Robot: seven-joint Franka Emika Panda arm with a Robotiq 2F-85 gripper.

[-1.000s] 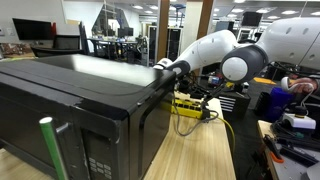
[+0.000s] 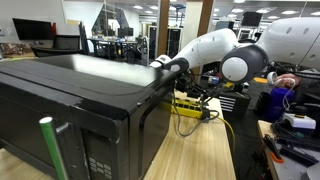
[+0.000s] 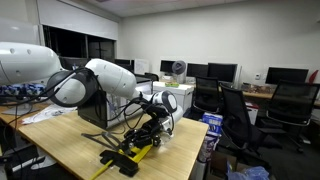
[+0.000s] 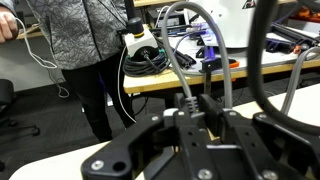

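In the wrist view the dark body of my gripper fills the bottom of the picture, with a grey cable (image 4: 180,62) looping up in front of it. The cable's ribbed end sits by the middle of the gripper; whether the fingers pinch it does not show. At the far end of the wooden table, beyond the black microwave-like box (image 2: 85,95), the gripper is small and blends into dark parts. Yellow pieces (image 3: 145,153) lie close under and beside it in exterior view 2. What is between the fingers cannot be made out.
Bare wooden table (image 2: 195,160) lies to the right of the black box. A green pole (image 2: 52,145) stands in front of that box. A person (image 4: 80,50) stands beside a cluttered bench (image 4: 150,82) in the wrist view. Office chairs (image 3: 238,115) stand behind the table.
Very little differs; the arm has shifted slightly at most, and the box and table look the same.
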